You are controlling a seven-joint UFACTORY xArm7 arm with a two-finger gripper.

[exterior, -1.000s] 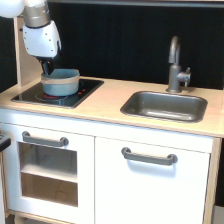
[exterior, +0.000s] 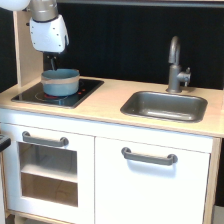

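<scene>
A blue-grey pot (exterior: 61, 87) stands upright on the black stovetop (exterior: 92, 88) at the left of a toy kitchen counter. My white arm reaches in from the top left, and my gripper (exterior: 53, 64) points down at the pot's back left. Its dark fingers are small and hard to make out against the black wall. They come close to the pot's far rim; whether they touch it cannot be told, nor whether the fingers are open or shut.
A steel sink (exterior: 165, 105) is set into the right of the wooden counter (exterior: 108, 107), with a dark grey faucet (exterior: 175, 68) behind it. Below are an open-fronted oven door (exterior: 42, 141) and a white cabinet door (exterior: 150, 185). Bare counter lies between stove and sink.
The arm's white hand has moved slightly up and to the right over the pot. The pot looks to be in about the same place on the stove.
</scene>
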